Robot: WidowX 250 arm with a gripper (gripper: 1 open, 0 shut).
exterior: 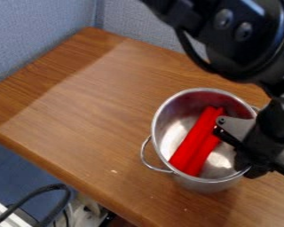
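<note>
A steel pot (pixel 169 116) with wire side handles stands on the wooden table (pixel 79 115) at the right of the camera view. Red cylindrical objects (pixel 197 140) lie inside it. My black gripper (pixel 233 137) is at the pot's right side, over its rim, partly out of frame. Whether its fingers are open or shut is hard to make out.
The table's left half is clear. Grey partition walls (pixel 38 35) stand behind it. Black cables (pixel 32 199) hang beyond the table's front left edge.
</note>
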